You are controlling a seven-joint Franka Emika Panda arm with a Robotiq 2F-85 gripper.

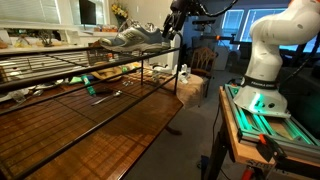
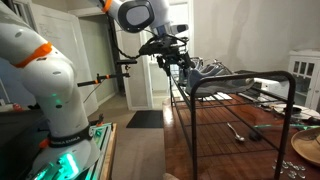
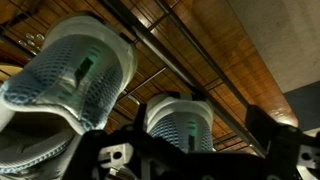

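Observation:
Two grey sneakers rest on top of a black wire rack. From above, the wrist view shows one shoe at the left and the heel end of another shoe low in the middle. My gripper is open, with its dark fingers spread on either side of that second shoe. In exterior view 2 the gripper hangs over the rack's near left end, close to the shoes. Whether a finger touches the shoe, I cannot tell.
On the brown wooden table below the rack lie several utensils, among them a spoon. A straw hat lies at the right in exterior view 2. Thin rack bars run beneath the gripper.

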